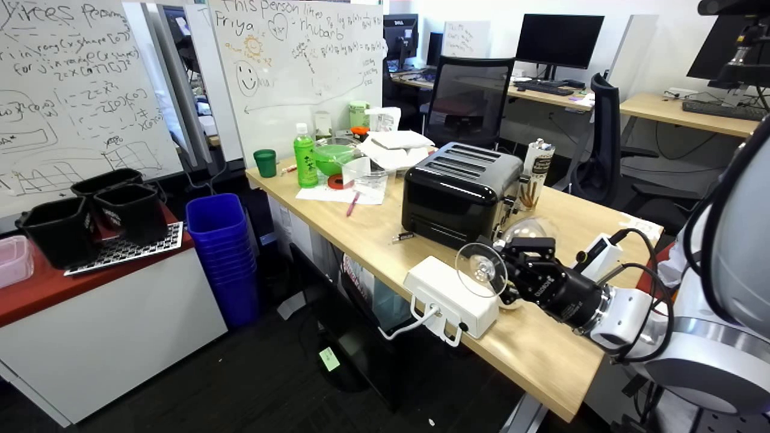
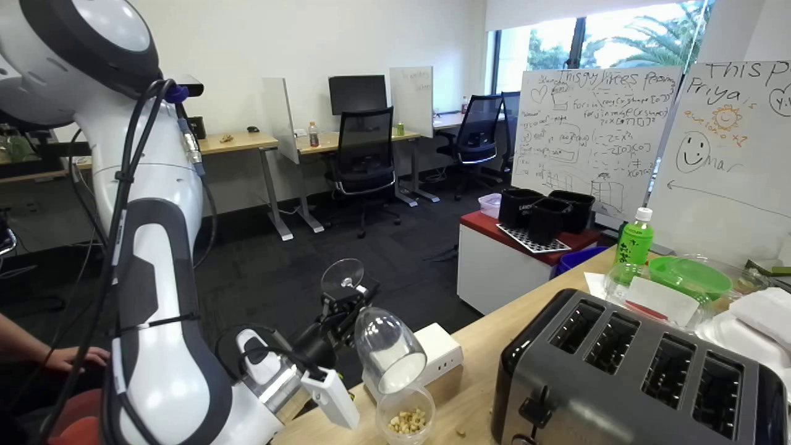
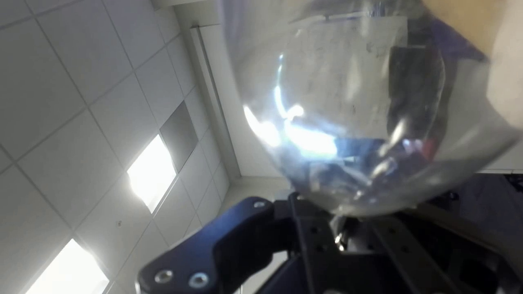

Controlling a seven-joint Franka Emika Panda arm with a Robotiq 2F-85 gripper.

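Observation:
A clear stemmed glass (image 2: 389, 352) is tipped with its mouth downward and its round foot raised. My gripper (image 2: 361, 303) is shut on its stem, between bowl and foot; the foot is plain in exterior view 1, where the gripper (image 1: 508, 268) is beside the toaster. The glass's mouth is right over or beside a clear cup (image 2: 389, 436) with nut-like pieces (image 2: 408, 421) in it; whether the rims touch, I cannot tell. Up close in the wrist view, the transparent bowl (image 3: 343, 112) fills the upper right, narrowing down to the fingers.
Close behind the glass stands a black toaster (image 1: 462, 191). A white power box (image 1: 451, 296) with cables sits at the table's edge. Crumbs lie near the cup. A green bottle (image 1: 306, 159), bowl and containers crowd the far end. The near table corner (image 1: 548, 361) is bare.

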